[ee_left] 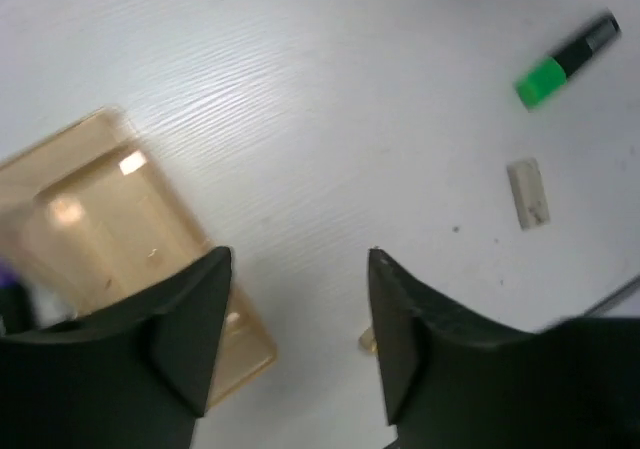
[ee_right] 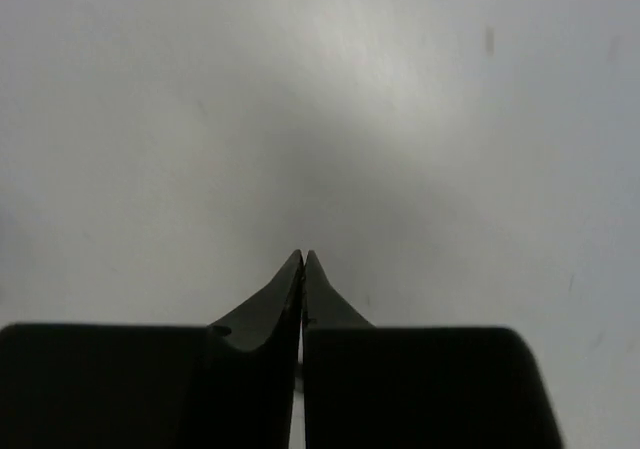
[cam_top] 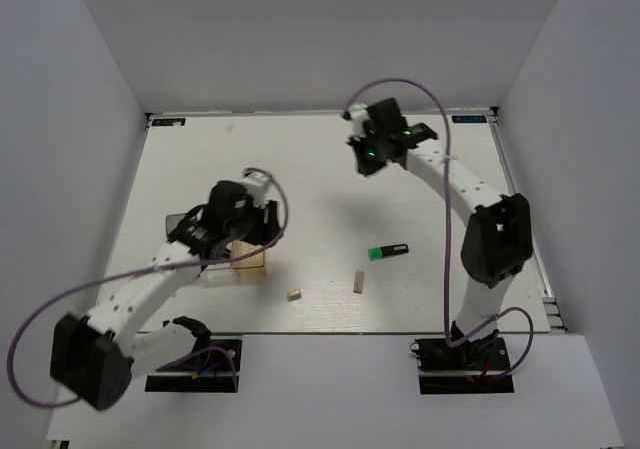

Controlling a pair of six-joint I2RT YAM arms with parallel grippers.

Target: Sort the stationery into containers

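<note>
My left gripper, open and empty, hangs over the wooden box (cam_top: 249, 261) at left; the box and table beyond its fingers are blurred in the left wrist view. A green-capped black marker (cam_top: 388, 251), a small grey block (cam_top: 358, 281) and a small tan block (cam_top: 294, 294) lie loose on the table. My right gripper is shut, with nothing seen between its fingers, above bare table at the back right. A grey container (cam_top: 178, 225) and a clear tray (cam_top: 222, 277) are partly hidden by the left arm.
The white table (cam_top: 310, 149) is clear at the back and right. Grey walls stand left, right and behind.
</note>
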